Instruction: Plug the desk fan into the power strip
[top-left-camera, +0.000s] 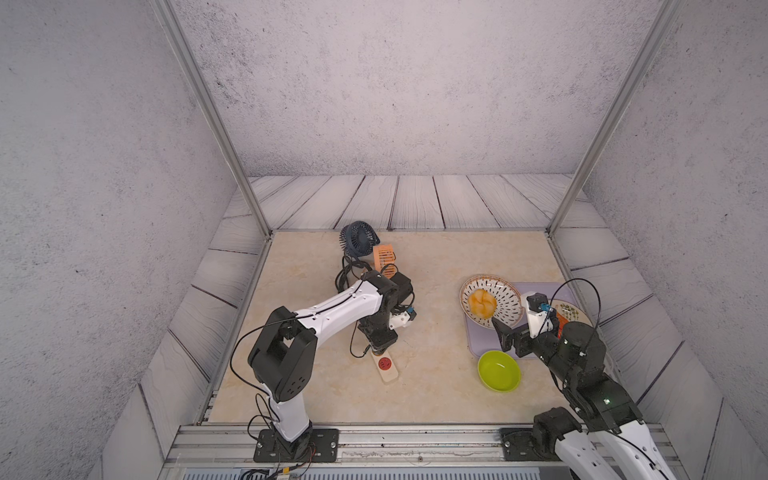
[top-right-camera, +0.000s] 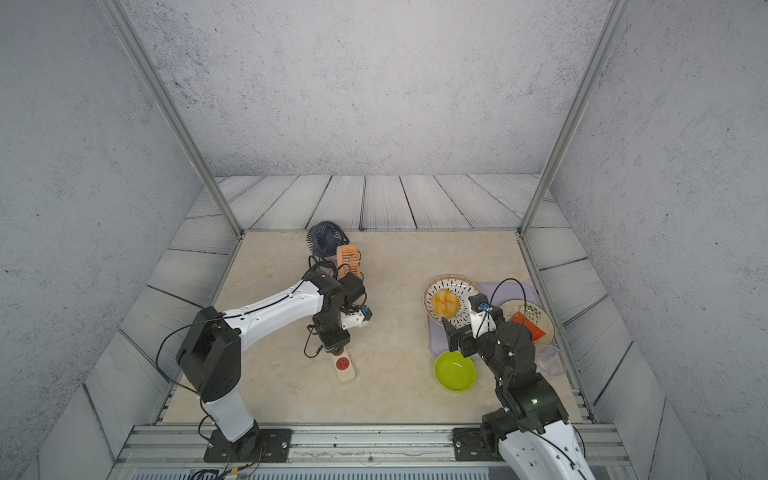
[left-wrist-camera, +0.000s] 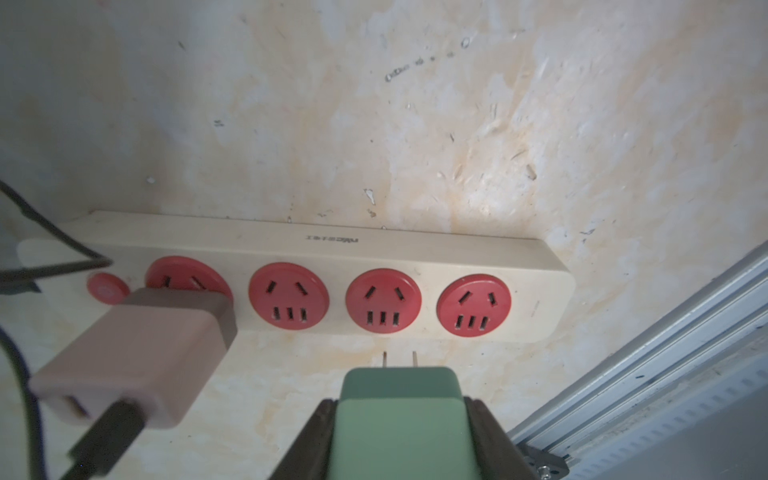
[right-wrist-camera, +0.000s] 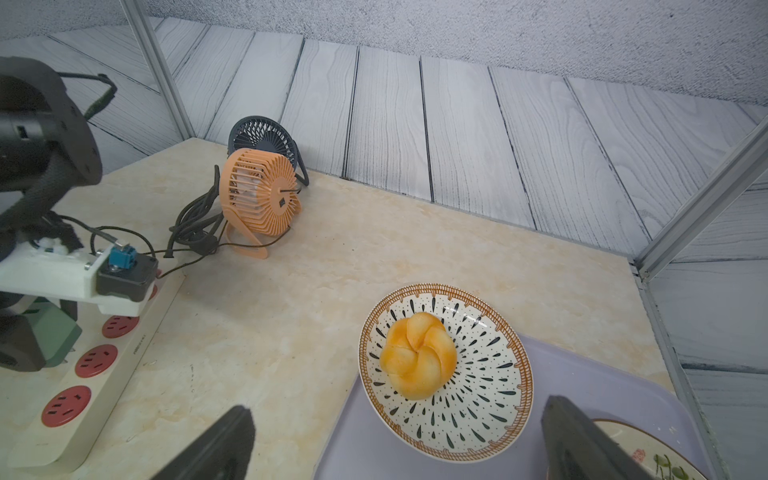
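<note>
A green plug (left-wrist-camera: 404, 424) with two bare metal prongs is clasped in my left gripper, shut on it. In the left wrist view the prongs point toward the white power strip (left-wrist-camera: 548, 296) and show just below its third red socket (left-wrist-camera: 383, 301), outside the socket face; their height over the strip is unclear. A pink adapter (left-wrist-camera: 144, 360) sits at the socket nearest the strip's button. At the back stand an orange fan (right-wrist-camera: 260, 192) and a dark fan (right-wrist-camera: 264, 137). Above the right-hand tray, my right gripper (top-left-camera: 510, 336) is open and empty.
A lilac tray (right-wrist-camera: 552, 360) on the right bears a patterned plate (right-wrist-camera: 480, 400) with a bun (right-wrist-camera: 419, 356). A green bowl (top-left-camera: 499, 372) stands in front. Dark cables (right-wrist-camera: 192, 224) lie near the fans. Mid-table is clear.
</note>
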